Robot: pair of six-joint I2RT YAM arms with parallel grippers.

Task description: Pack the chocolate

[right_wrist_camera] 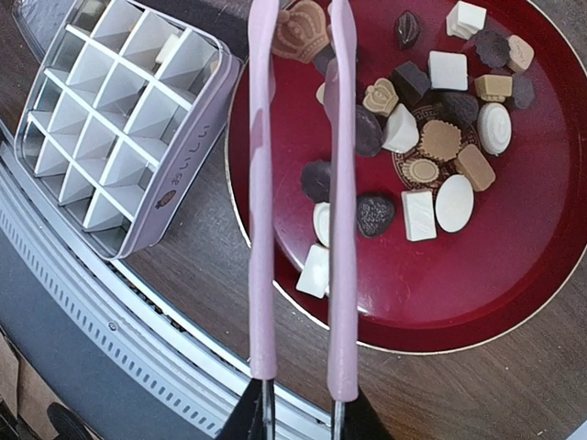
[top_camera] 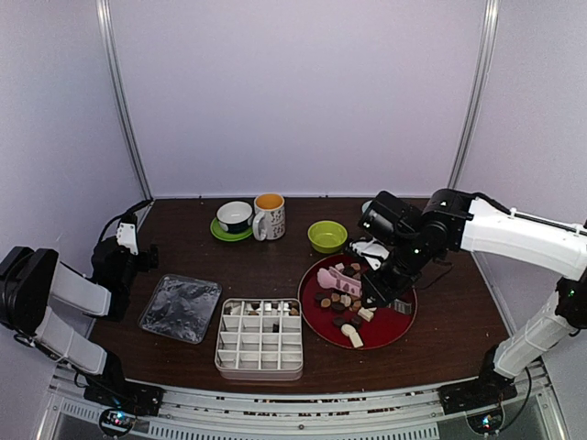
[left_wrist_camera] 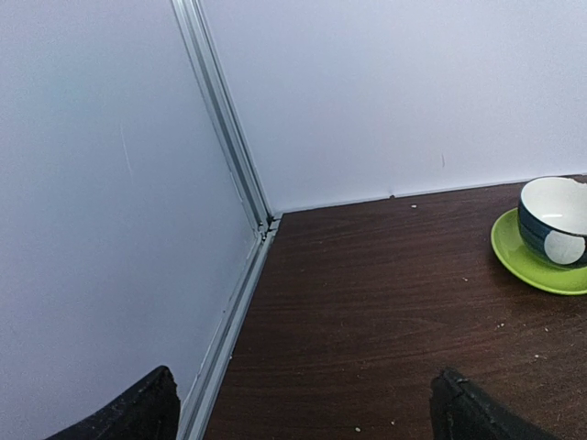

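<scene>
In the top view, chocolates of dark, tan and white lie on the red plate (top_camera: 396, 323); the partitioned box (top_camera: 259, 365) beside it holds a few pieces in its back row. My right gripper hangs over the plate with pink tong-like fingers part apart; in its wrist view a tan crown chocolate (right_wrist_camera: 298, 37) is held between their tips. My left gripper stands open at the table's left, nothing between its fingers.
A clear plastic lid (top_camera: 179, 309) lies left of the box. Behind are a green bowl (top_camera: 326, 236), a mug (top_camera: 271, 220) and a cup on a saucer (top_camera: 229, 231). The back left of the table is clear.
</scene>
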